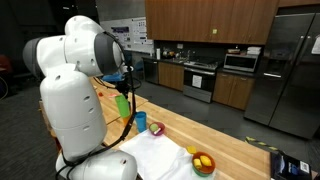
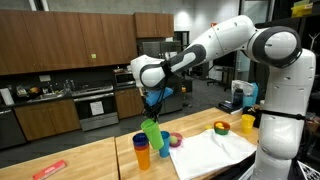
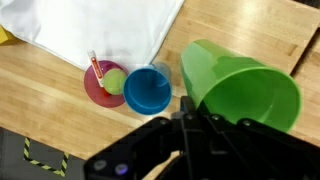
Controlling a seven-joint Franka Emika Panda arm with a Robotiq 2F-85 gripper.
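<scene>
In the wrist view a green cup is tilted, its open mouth facing the camera. My gripper is shut on the near rim of that cup. From the side, the green cup hangs below the gripper, above and overlapping an orange cup. How far the two cups are apart, or whether they touch, I cannot tell. Beside them stands a blue cup, upright and empty inside.
A pink bowl holding a green ball and a marker sits beside the blue cup. A white cloth covers part of the table. Farther along are a red bowl with yellow items and a yellow cup.
</scene>
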